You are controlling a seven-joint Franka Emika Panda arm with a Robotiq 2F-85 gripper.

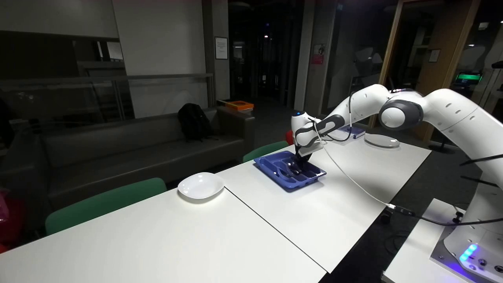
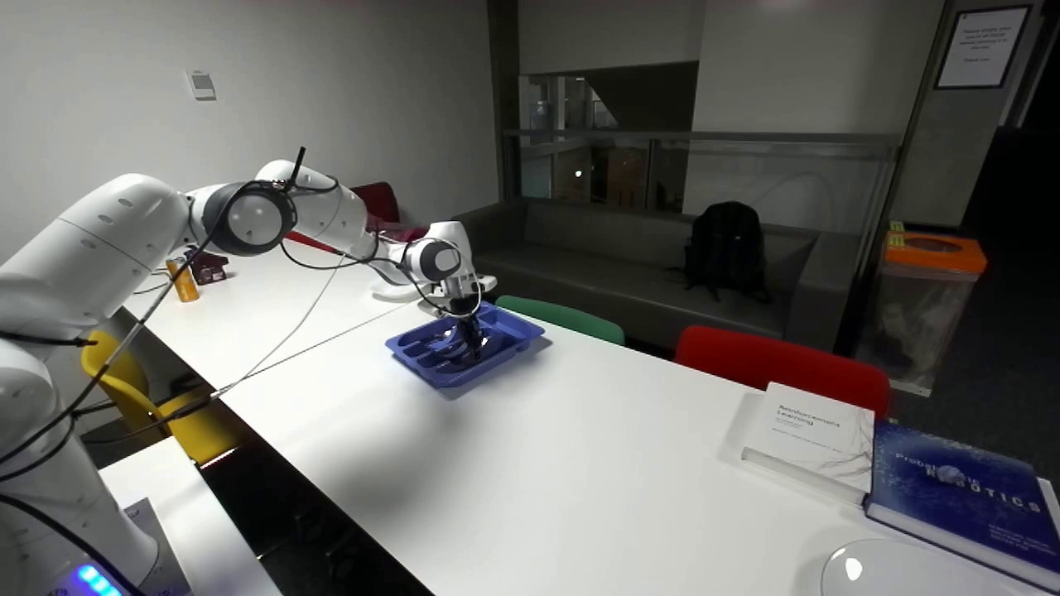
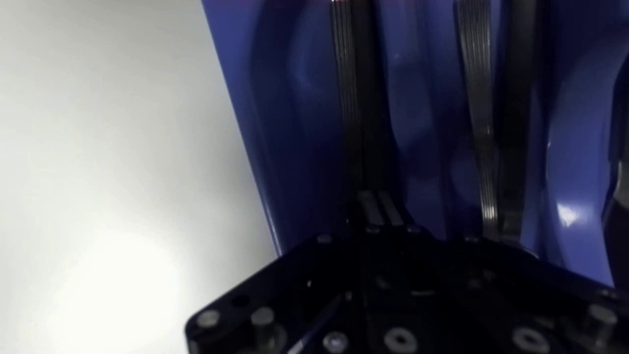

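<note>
A blue cutlery tray (image 1: 278,181) sits on the white table, with its compartments holding dark-handled and silver cutlery. My gripper reaches down into the compartment near the tray's left wall in the wrist view. Its fingertips stand close together, with a narrow dark gap. A ribbed silver handle (image 3: 346,59) and a black handle (image 3: 366,76) run toward the fingers there. Whether either lies between them is too dark to tell. One compartment to the right lie another ribbed silver handle (image 3: 477,65) and a black one (image 3: 517,94).
A white bowl (image 1: 201,186) stands left of the tray in exterior view 1. Beyond, on the right, is a grey plate (image 1: 382,140). Two books, one white (image 2: 810,437) and one blue (image 2: 964,497), lie at the table's far end. The table between is clear.
</note>
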